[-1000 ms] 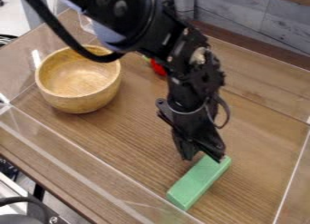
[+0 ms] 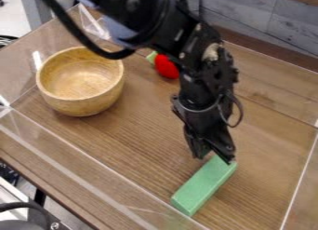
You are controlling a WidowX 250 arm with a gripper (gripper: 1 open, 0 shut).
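Observation:
The black gripper (image 2: pixel 211 150) points down at the right middle of the wooden table, just above the upper end of a flat light-green slab (image 2: pixel 202 187). Its fingers look shut, with nothing visible between them; whether they touch the slab is unclear.
A wooden bowl (image 2: pixel 77 85) sits at the left. A red object (image 2: pixel 166 68) with a green part lies behind the arm near the back. The table (image 2: pixel 125 155) is clear between bowl and slab and to the right, with a wall along the back.
The gripper and arm have shifted slightly over the last second, tilting and moving a little around the slab's upper end. The slab looks unmoved.

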